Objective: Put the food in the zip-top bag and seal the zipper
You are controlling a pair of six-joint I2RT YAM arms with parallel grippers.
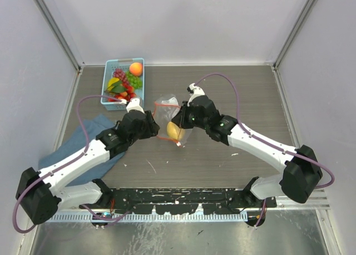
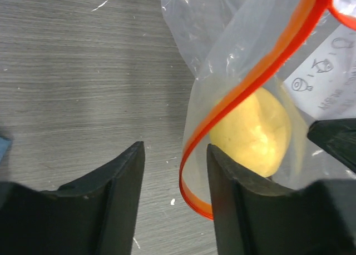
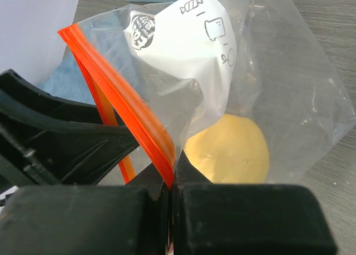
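Note:
A clear zip top bag [image 1: 165, 111] with an orange zipper rim [image 2: 233, 104] stands mid-table, its mouth spread wide. Inside it rests a rounded yellow food item [image 1: 173, 131], seen through the plastic in the right wrist view [image 3: 231, 150]. My right gripper is shut on the orange rim at one side of the mouth. At the opposite side is my left gripper, its fingers part open. In the left wrist view the rim runs between its fingers, nearer the right one, and does not look clamped.
A light blue basket [image 1: 105, 87] of fruit stands at the back left. Blue cloth [image 1: 83, 146] lies under and beside the left arm. Bare table [image 1: 245, 88] shows on the right and behind the bag.

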